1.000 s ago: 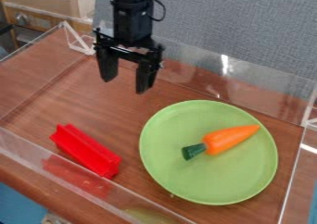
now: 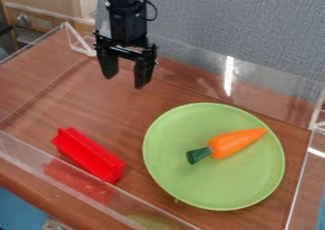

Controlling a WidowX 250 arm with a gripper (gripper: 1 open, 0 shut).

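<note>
My gripper (image 2: 125, 70) hangs high over the back left of the wooden surface, its two dark fingers apart with nothing between them. An orange carrot with a green top (image 2: 233, 142) lies on a green plate (image 2: 180, 184) at the right. A red oblong object (image 2: 89, 154) lies at the front left, apart from the plate.
Clear plastic walls (image 2: 279, 103) border the wooden surface (image 2: 89, 105), whose middle left is bare. A cardboard box (image 2: 46, 0) stands outside at the back left, and a grey panel fills the back.
My gripper has moved left and slightly up in the view, away from the plate. The carrot, plate and red object have not moved.
</note>
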